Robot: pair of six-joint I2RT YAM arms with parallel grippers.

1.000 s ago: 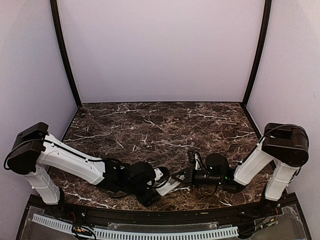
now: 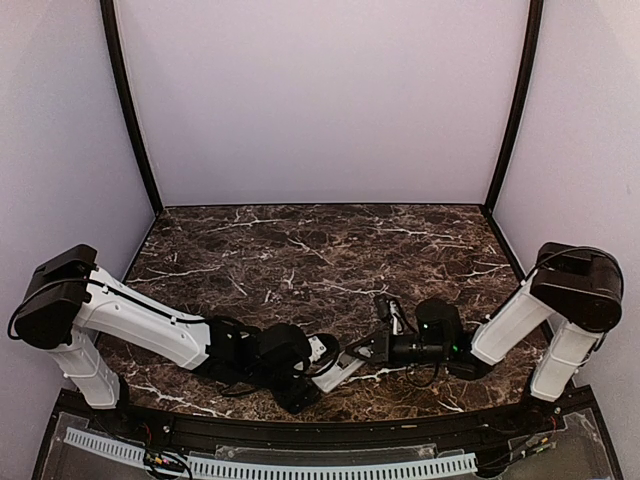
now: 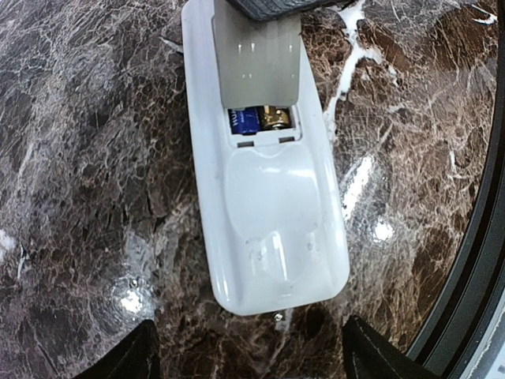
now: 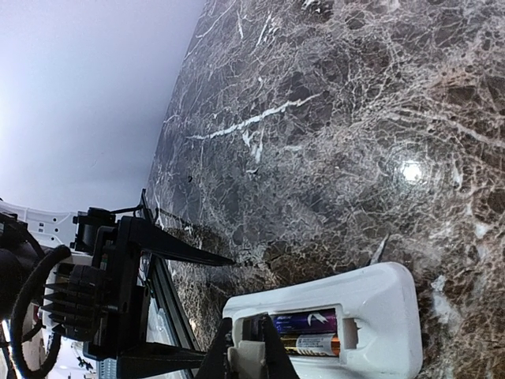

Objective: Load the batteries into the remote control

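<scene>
The white remote control (image 3: pixel 272 189) lies back up on the marbled table, its battery bay uncovered at the upper end. A blue battery and a gold-coloured one lie side by side in the bay. My right gripper is shut on the pale battery cover (image 3: pixel 258 67), which is tilted over the bay and hides part of it. Around the remote's near end, my left gripper stands open, its fingers apart from the shell.
My left gripper's black fingers (image 4: pixel 185 251) reach in close beside the remote in the right wrist view. The table (image 2: pixel 320 250) is bare behind both arms. Its front edge rail (image 2: pixel 330 432) runs close to the remote.
My right gripper has shifted slightly to the right and its wrist has tilted a little, baring a bit more of the remote from above. The left arm has stayed still.
</scene>
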